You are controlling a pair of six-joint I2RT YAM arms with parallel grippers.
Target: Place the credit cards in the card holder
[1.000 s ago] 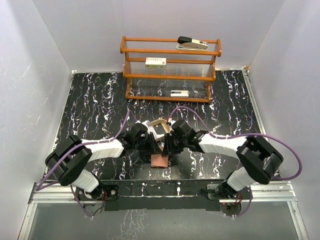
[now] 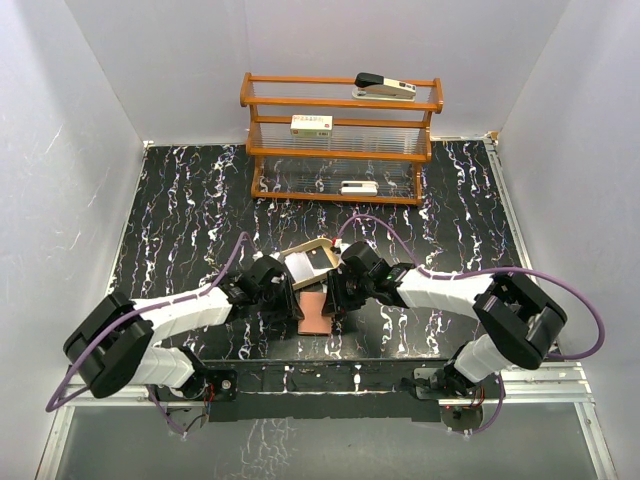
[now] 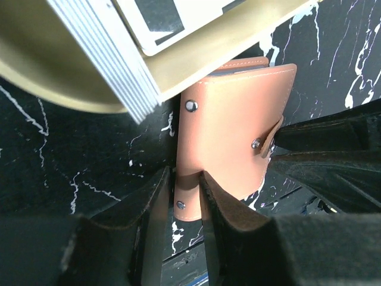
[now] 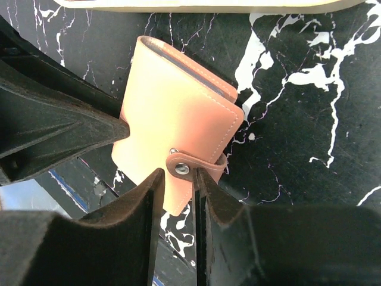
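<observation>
The peach card holder [image 2: 314,314] lies on the dark marbled table just in front of the tan tray. My left gripper is shut on its left edge, near a small rivet. On the opposite edge is a strap with a metal snap [image 4: 182,169], folded over the side. My right gripper is part open around that edge, its fingertips beside the strap. Something grey shows in the holder's top opening [image 3: 241,70]; whether it is a card or lining I cannot tell. A white card [image 2: 299,266] sits in the tray.
The rounded tray [image 2: 323,242] stands right behind the holder, close to both grippers. Farther back is a wooden shelf [image 2: 340,154] with a stapler [image 2: 384,88] and small boxes. Table space at the far left and right is clear.
Over the last second the holder has shifted slightly left. My left gripper has moved down and toward the front, onto the holder's left edge. The right arm has stayed nearly still.
</observation>
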